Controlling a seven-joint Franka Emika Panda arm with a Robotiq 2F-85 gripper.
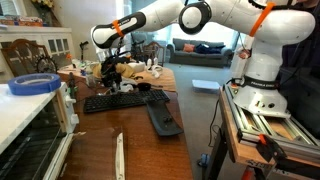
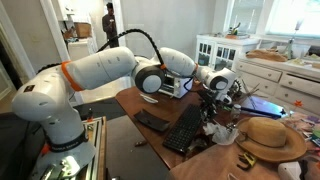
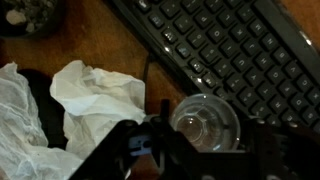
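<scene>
A clear, round cup (image 3: 205, 124) shows at the bottom of the wrist view, its open rim facing the camera. My gripper is shut on it, with dark fingers on either side. In exterior view 1 the gripper (image 1: 110, 78) points down at the far end of the table, close to the black keyboard (image 1: 113, 102). The same keyboard (image 3: 238, 50) runs diagonally past the cup in the wrist view. How high the cup stands over the table cannot be told.
Crumpled white tissue (image 3: 98, 105) lies left of the cup, with a dark bowl (image 3: 30, 18) beyond it. A straw hat (image 2: 268, 132) sits at the right in exterior view 2. A black tray (image 1: 163, 118) lies nearer; bare wood surrounds it.
</scene>
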